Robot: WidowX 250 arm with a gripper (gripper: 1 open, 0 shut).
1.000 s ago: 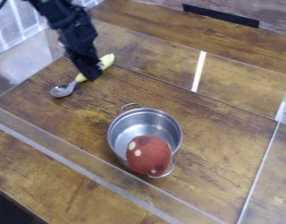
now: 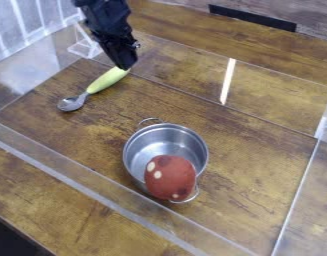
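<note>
My gripper (image 2: 123,50) hangs over the back left of the wooden surface, shut, with nothing visible between its fingers. Just below and left of it lies a yellow-handled item (image 2: 110,78), pale and elongated, in line with a silver spoon head (image 2: 72,103) at its lower left end. A steel pot (image 2: 147,140) with two side handles stands at the front centre, a red spotted round object (image 2: 170,177) inside it.
Clear low walls border the wooden work surface (image 2: 259,130) at the left, front and right. A white strip (image 2: 227,82) shows at the back right. The middle and right are largely free.
My gripper has risen up and back, away from over the yellow handle, uncovering it. The spoon and pot look unmoved.
</note>
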